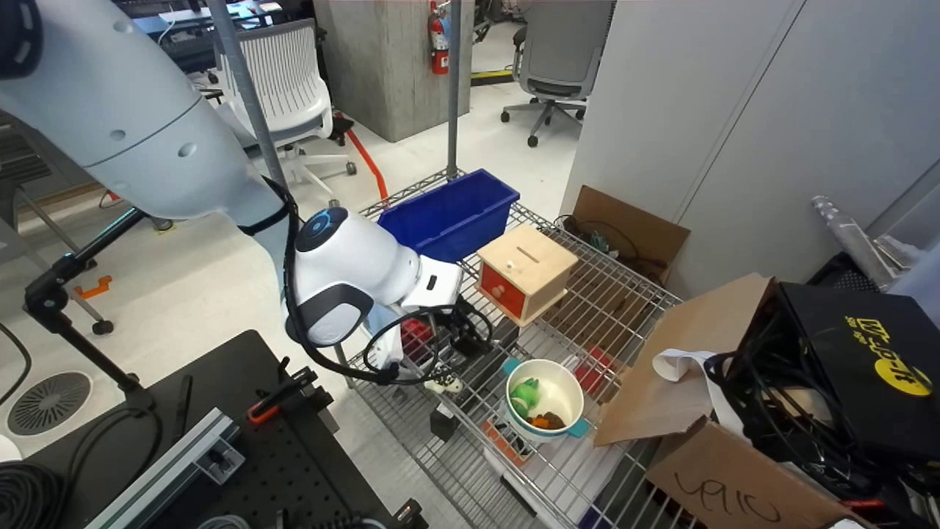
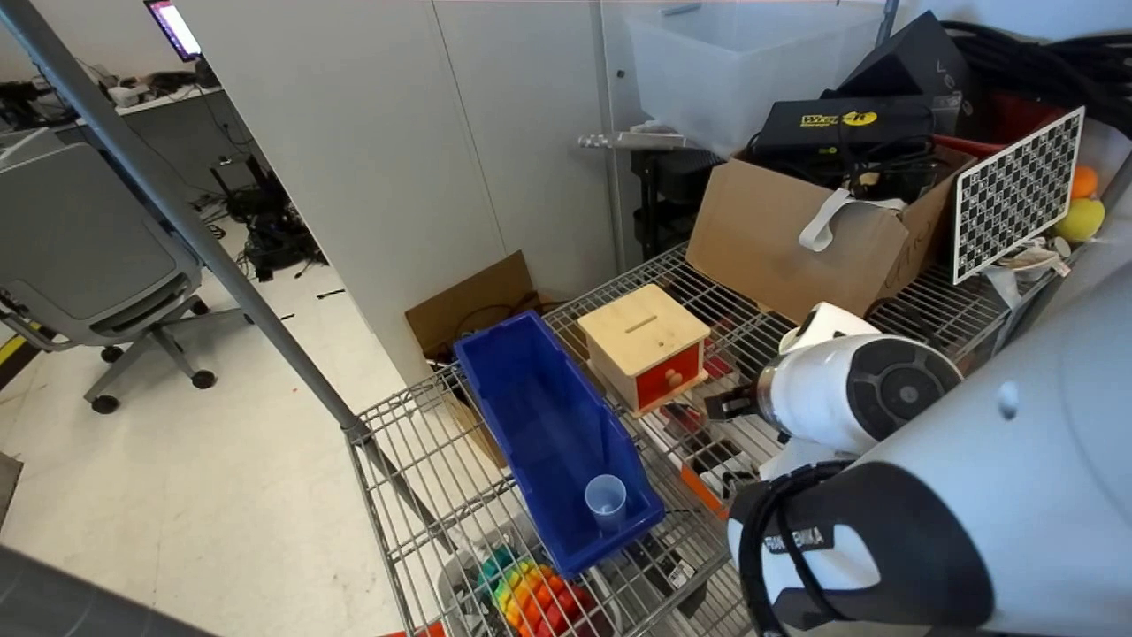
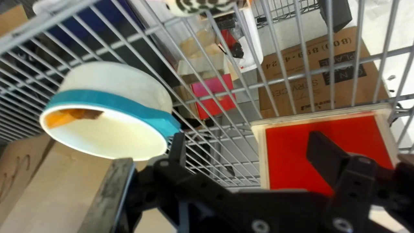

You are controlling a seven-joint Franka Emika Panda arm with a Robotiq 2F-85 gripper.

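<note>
My gripper stands open in the wrist view, its two dark fingers wide apart with nothing between them. Past the right finger is the red front of a small wooden box, partly covered by that finger. This box has a slot in its top and rests on the wire shelf; my gripper is beside its red face, apparently without touching it. A white pot with teal handles holds a green item and orange-brown pieces. In the wrist view the pot lies beyond the left finger.
A blue bin with a clear cup in it stands beside the wooden box. A spotted toy sits near the shelf edge. An open cardboard box full of cables bounds the other end. Bare wire shelf shows behind the wooden box.
</note>
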